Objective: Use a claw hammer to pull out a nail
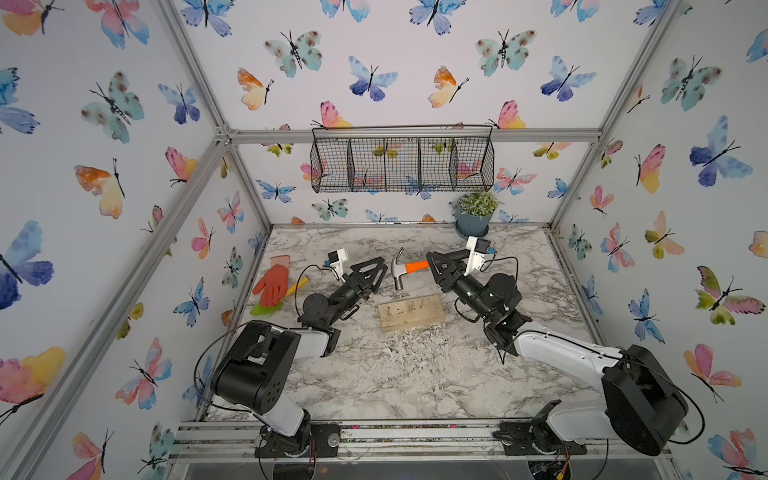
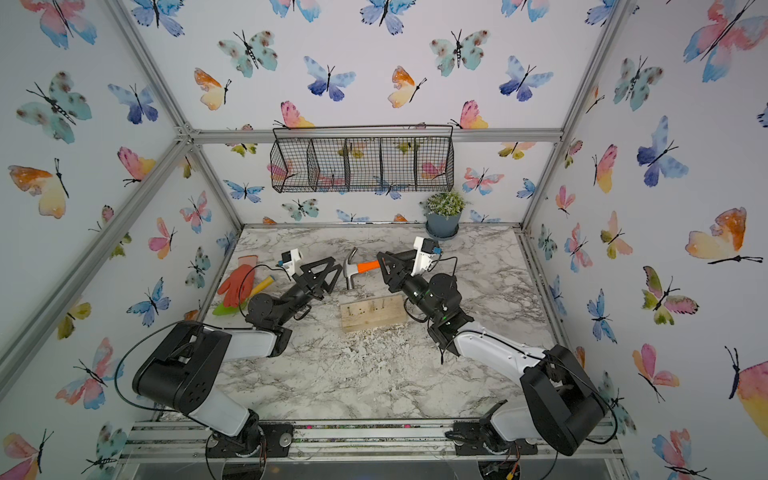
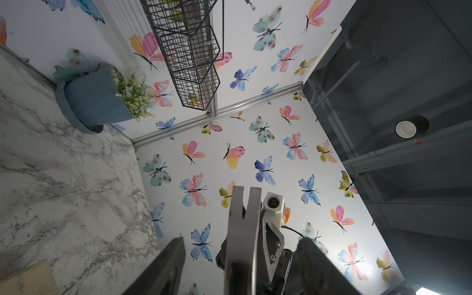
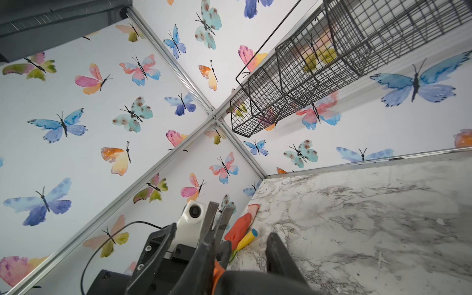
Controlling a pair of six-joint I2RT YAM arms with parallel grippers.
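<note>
My right gripper (image 1: 437,269) is shut on the handle of the claw hammer, near its orange part (image 1: 417,265). The hammer's metal head (image 1: 397,272) points left, above and behind the pale wooden block (image 1: 411,314), with its claw toward the back. Several nails (image 1: 413,305) stick up from the block, small in this view. My left gripper (image 1: 381,274) stands open just left of the hammer head, apart from it. In the left wrist view the forked claw (image 3: 243,206) shows upright between the blurred open fingers. An orange bit of handle (image 4: 217,275) shows beside the right fingers.
A red glove (image 1: 272,285) and a yellow-handled tool (image 1: 297,286) lie at the left. A potted plant (image 1: 473,214) stands at the back right, below a wire basket (image 1: 402,164). Debris litters the table in front of the block; the front is otherwise clear.
</note>
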